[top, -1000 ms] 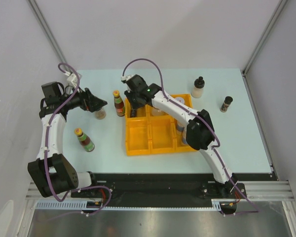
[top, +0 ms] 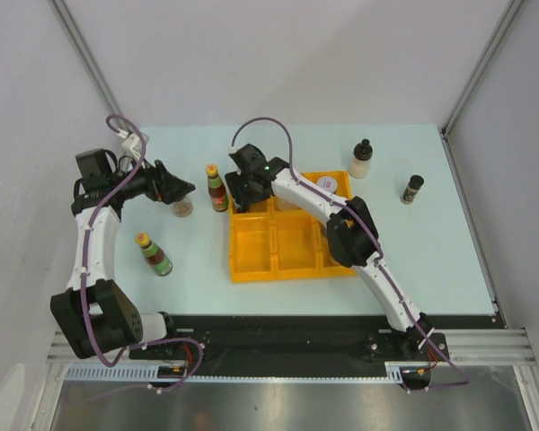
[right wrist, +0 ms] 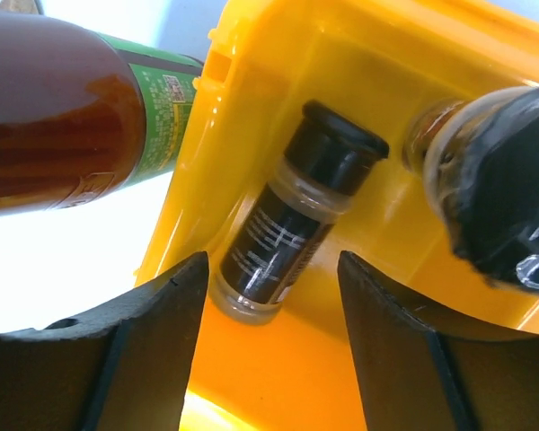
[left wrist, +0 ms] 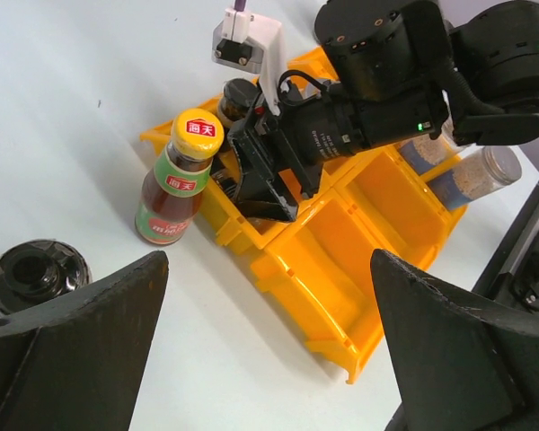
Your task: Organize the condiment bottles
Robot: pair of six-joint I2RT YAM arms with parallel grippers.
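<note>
The yellow organizer point(top: 251, 274) holds several jars. My right gripper point(top: 245, 193) is down over its upper-left compartment, where a small black-capped bottle point(right wrist: 278, 242) lies on its side between and just beyond the parted fingers, beside another dark-capped jar point(right wrist: 503, 180). A yellow-capped sauce bottle point(top: 217, 190) stands just left of the organizer. My left gripper point(top: 166, 187) hangs open at the left, above a dark-lidded jar point(left wrist: 38, 274). A second sauce bottle point(top: 154, 256) stands at the front left.
A black-capped bottle point(top: 360, 160) and a small dark jar point(top: 412, 189) stand at the right. The organizer's front-left and front-middle compartments are empty. The table's front and far right are otherwise clear.
My right gripper has moved slightly down in the top view, further over the lying bottle in the upper-left compartment. The left arm is still.
</note>
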